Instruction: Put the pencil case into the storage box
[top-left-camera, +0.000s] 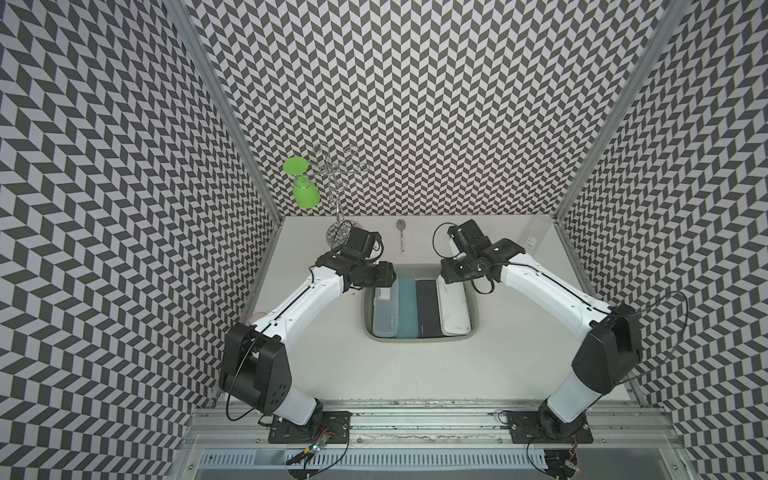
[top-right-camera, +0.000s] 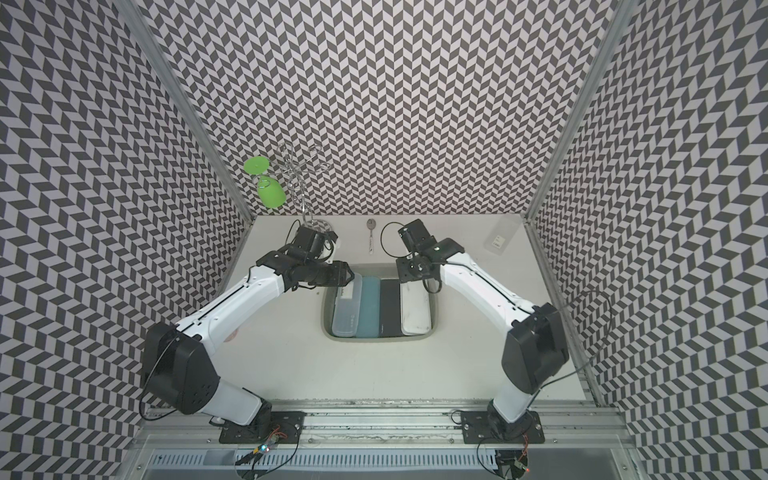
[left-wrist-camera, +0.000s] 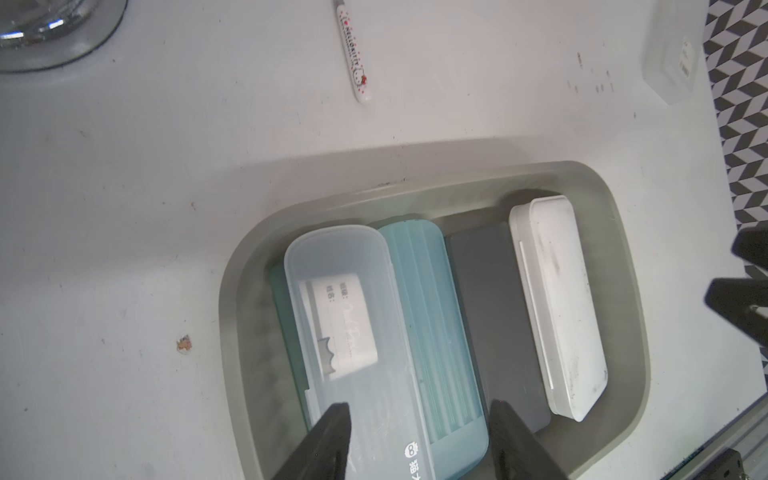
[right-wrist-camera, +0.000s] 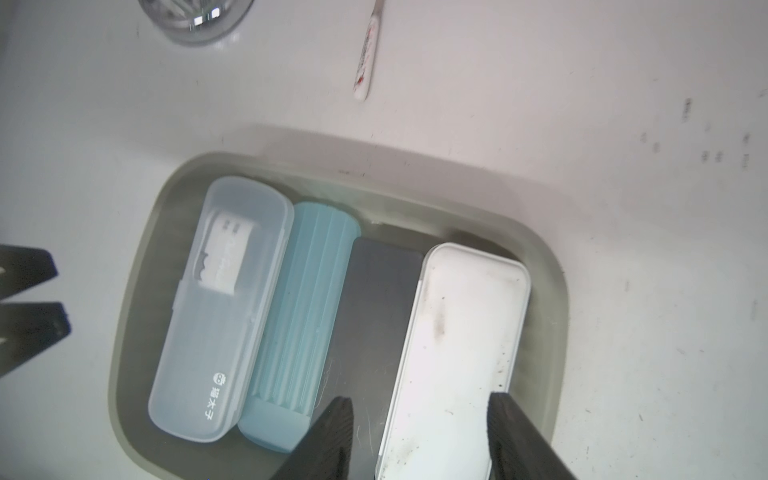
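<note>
In the grey storage box (top-left-camera: 421, 340) several pencil cases lie side by side. From left to right in the right wrist view they are a translucent case (right-wrist-camera: 196, 336), a ribbed blue case (right-wrist-camera: 292, 320), a dark grey case (right-wrist-camera: 374, 312) and a white case (right-wrist-camera: 456, 352). The white one (left-wrist-camera: 564, 304) leans a little on its side in the left wrist view. Above the box's left part hangs my left gripper, its fingers apart and empty. My right gripper hovers over the box's right part, likewise with a gap and nothing held.
A metal rack (top-left-camera: 336, 184) with a green cup (top-left-camera: 305, 194) stands at the back left. Behind the box lies a spoon (top-left-camera: 401, 232). A clear container (top-right-camera: 501, 236) sits at the back right. Bare table surrounds the box in front.
</note>
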